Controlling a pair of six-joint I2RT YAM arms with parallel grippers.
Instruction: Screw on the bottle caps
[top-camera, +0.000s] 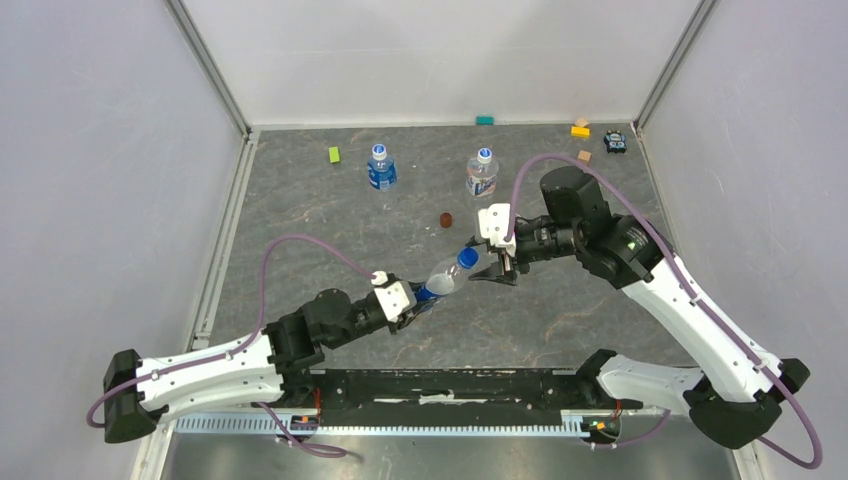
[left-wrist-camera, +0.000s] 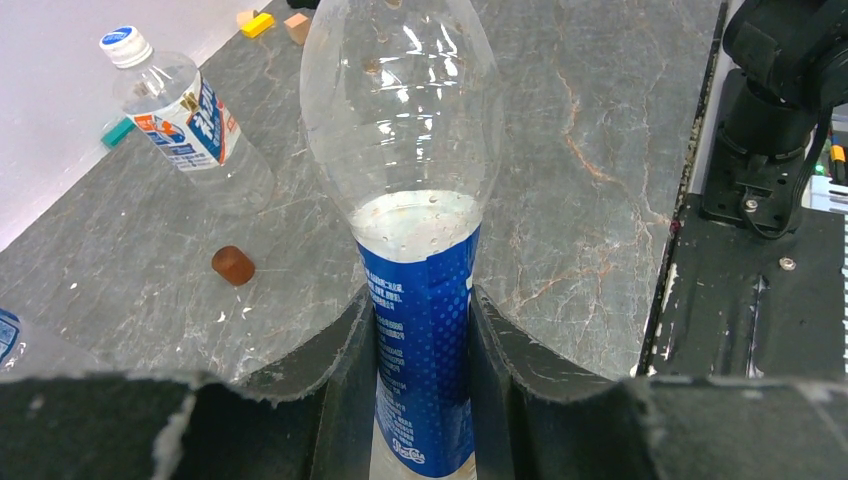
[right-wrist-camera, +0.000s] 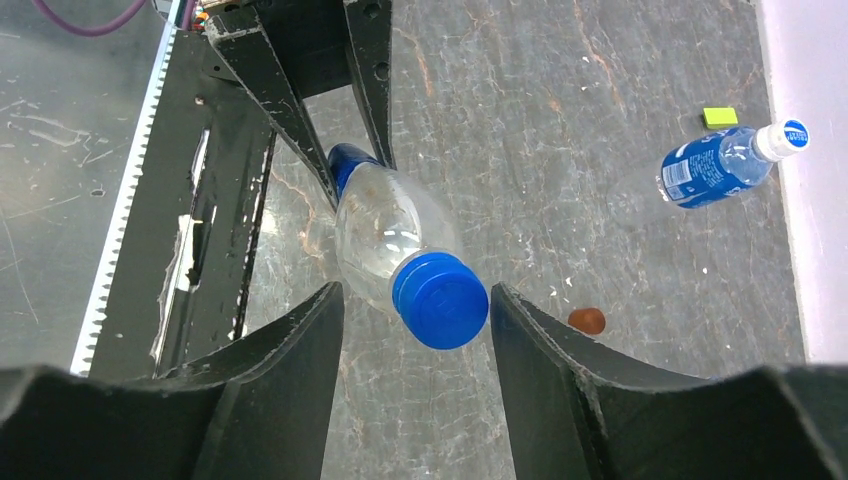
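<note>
A clear bottle with blue label (left-wrist-camera: 420, 350) is held tilted by my left gripper, shut around the label. Its blue cap (right-wrist-camera: 440, 300) faces my right gripper, whose open fingers stand either side of the cap; whether the right finger touches it I cannot tell. Whether the cap is tight cannot be seen. Two more bottles stand at the back: a blue-labelled one (top-camera: 382, 172) with white cap and an orange-and-blue-labelled one (top-camera: 482, 178), also white-capped.
Small blocks lie about: green (top-camera: 334, 155), brown (top-camera: 446, 220), teal (top-camera: 485, 120), yellow (top-camera: 580, 132), plus a small dark object (top-camera: 615, 141) at back right. White walls bound the grey surface; its front part is clear.
</note>
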